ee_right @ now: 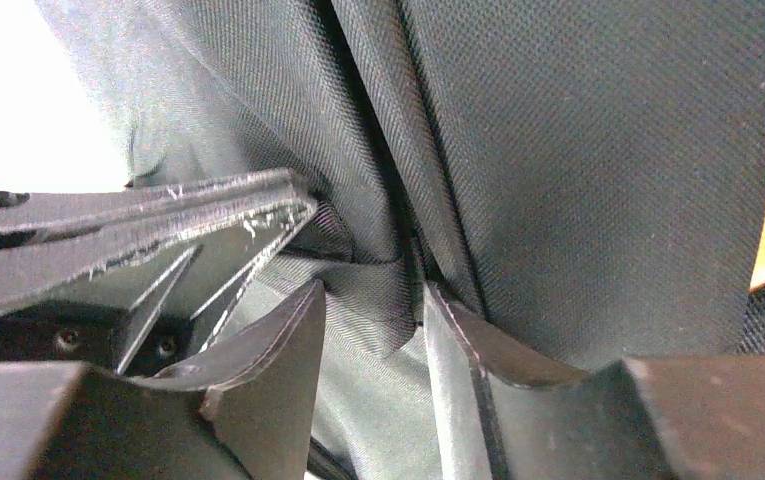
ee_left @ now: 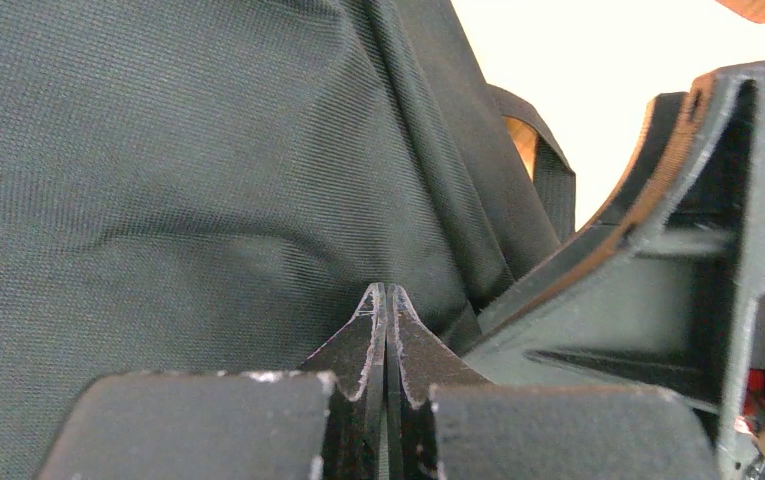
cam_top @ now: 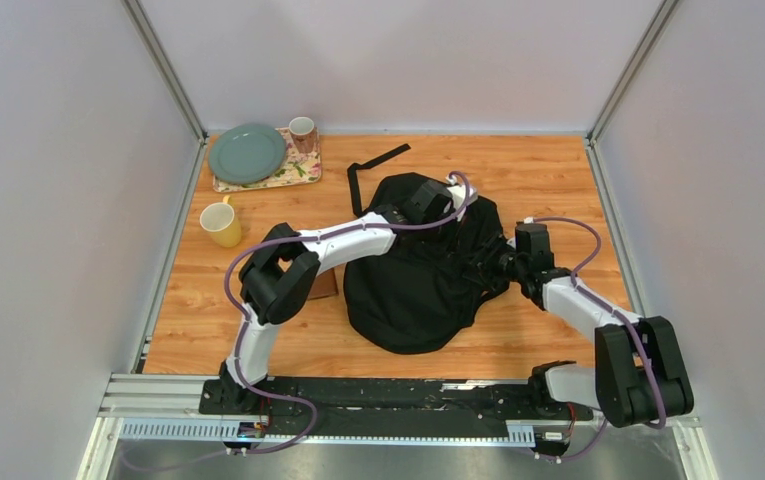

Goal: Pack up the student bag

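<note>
A black fabric bag (cam_top: 408, 310) lies crumpled across the middle of the table, its straps reaching toward the back. My left gripper is shut over the bag's upper part, with no object visible between its tips. My right gripper is part open at the bag's right side, its fingers either side of a folded fabric edge with a seam. In each wrist view the other arm's dark housing crowds in beside the fabric, so the two grippers are close together.
A floral tray (cam_top: 303, 172) with a grey-green plate (cam_top: 243, 150) and a mug (cam_top: 302, 128) stands back left. A yellow mug (cam_top: 220, 225) sits left. A brown item (cam_top: 323, 285) is partly hidden under the left arm. Bare wood lies front left and back right.
</note>
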